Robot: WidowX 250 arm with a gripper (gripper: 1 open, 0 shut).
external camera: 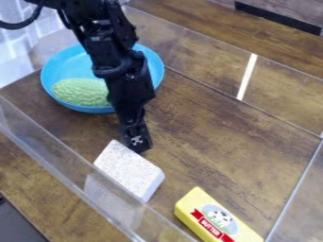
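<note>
My black gripper (136, 132) hangs low over the wooden table, its fingertips just behind a white speckled block (127, 172), open by what little shows; the space between its fingers is hard to make out. Behind the arm sits a blue bowl (59, 62) holding a pale green corn-like object (81, 93), partly hidden by the arm. A yellow butter box (217, 217) with a red label lies at the front right.
Clear plastic walls run along the left front and the right side. The middle and right of the table (233, 132) are otherwise bare, with a white tape strip (246, 77) toward the back right.
</note>
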